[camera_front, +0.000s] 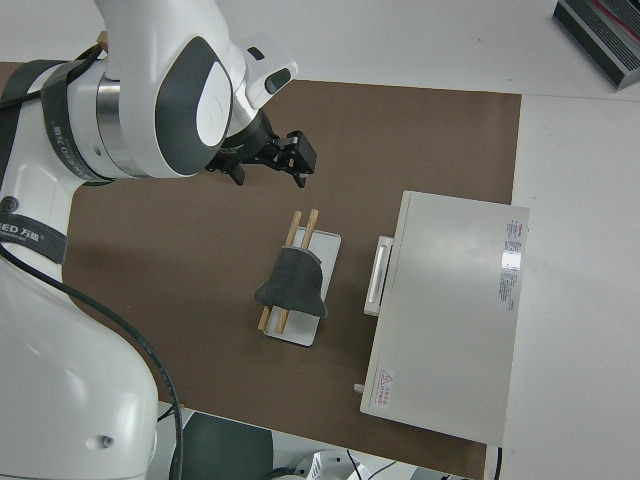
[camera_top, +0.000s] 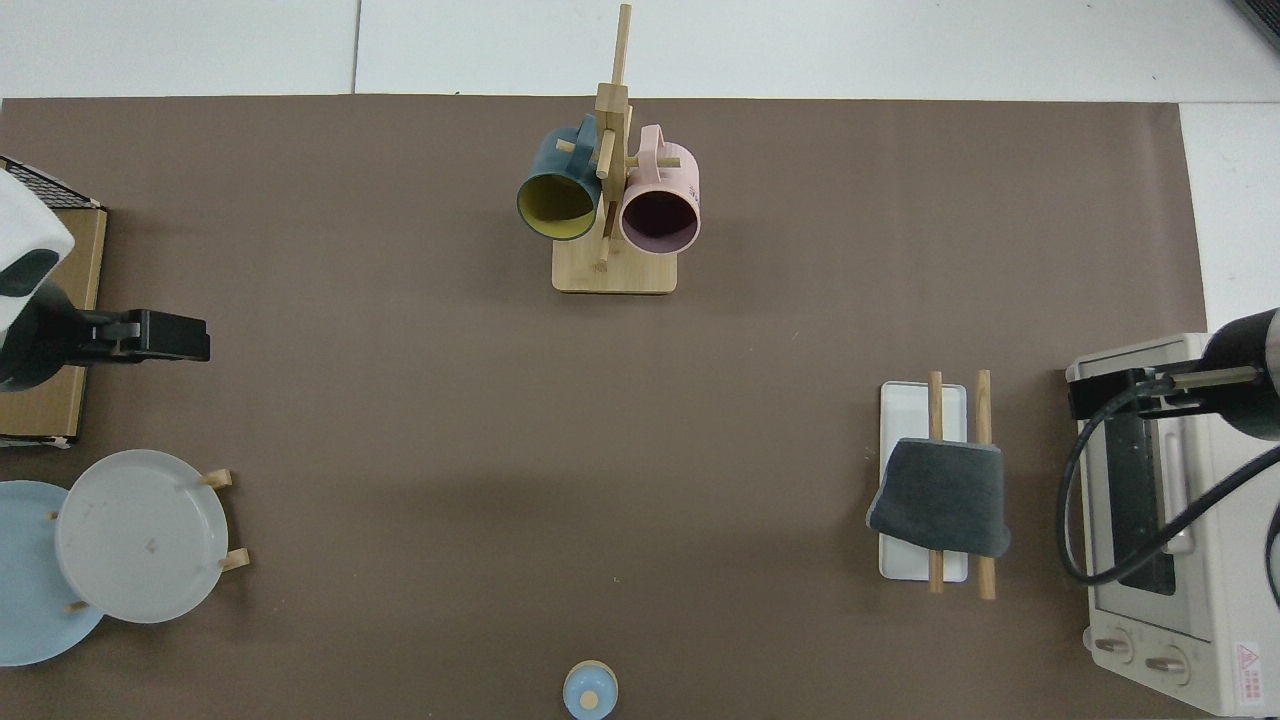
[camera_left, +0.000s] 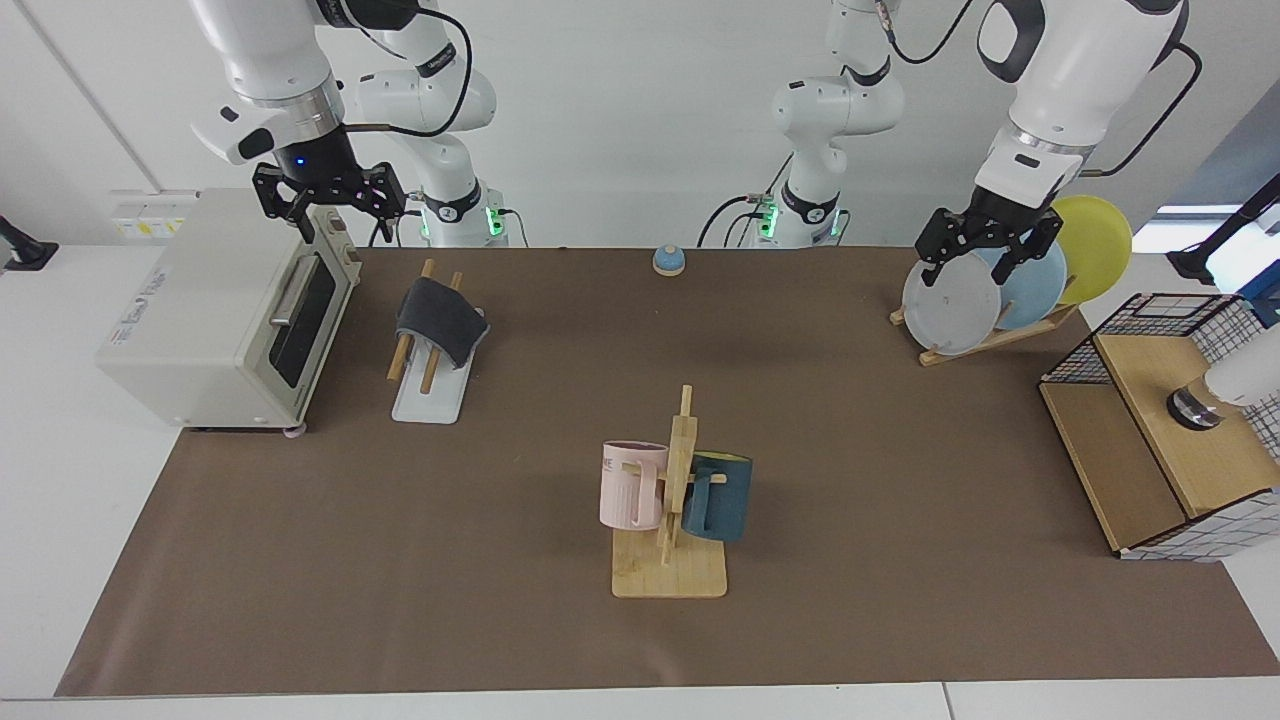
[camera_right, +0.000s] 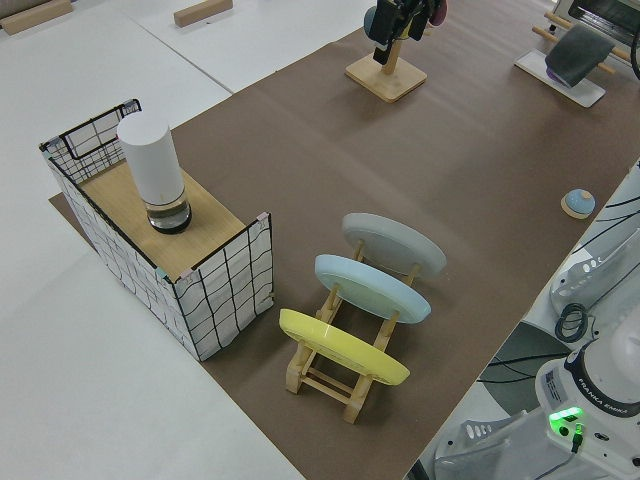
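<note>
A teal mug (camera_top: 558, 192) and pink mug (camera_top: 660, 204) hang on a wooden mug tree (camera_top: 614, 274). A dark grey cloth (camera_top: 936, 492) drapes over pegs on a white tray (camera_top: 900, 408). White (camera_top: 138, 540), blue (camera_top: 30, 576) and yellow (camera_right: 340, 350) plates stand in a wooden rack. In the top view my left gripper (camera_top: 180, 336) is at the left edge, beside the shelf; my right gripper (camera_top: 1080, 396) is over the white oven (camera_top: 1224, 576). Their fingers are open.
A wire-sided wooden shelf (camera_top: 54, 408) holds a cylinder (camera_right: 150, 160). A small blue-topped object (camera_top: 589, 694) lies at the near edge. The middle of the brown mat is clear.
</note>
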